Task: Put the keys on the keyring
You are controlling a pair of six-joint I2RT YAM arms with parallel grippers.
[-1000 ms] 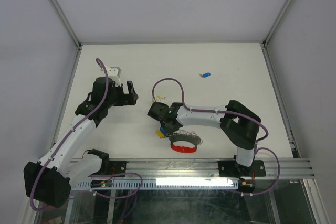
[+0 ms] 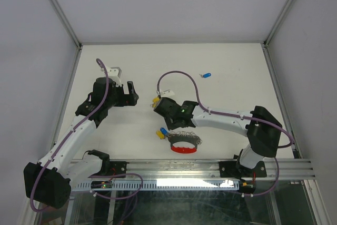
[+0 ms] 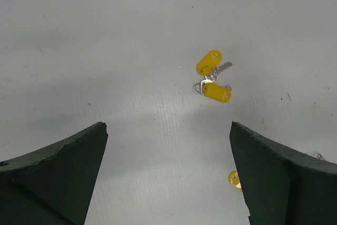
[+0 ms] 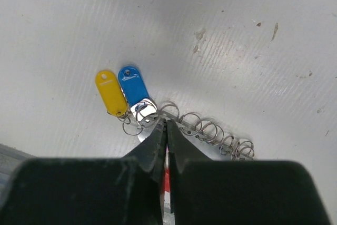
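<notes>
The metal holder with its red-and-white base lies near the table's front edge, a row of key rings along its bar. At the row's left end in the right wrist view are a blue tag and a yellow tag. My right gripper is shut with nothing between its fingers; it is above the holder, the rings outside it. Two more yellow tags with keys lie together on the table. My left gripper stands open and empty, up at the table's left.
A blue tag with a key lies alone at the back right. The table's back and right are bare except for the blue tag with its key. A metal rail runs along the front edge, close to the holder.
My right gripper has moved up and away, with the tags and rings staying behind on the table. The left arm has not moved.
</notes>
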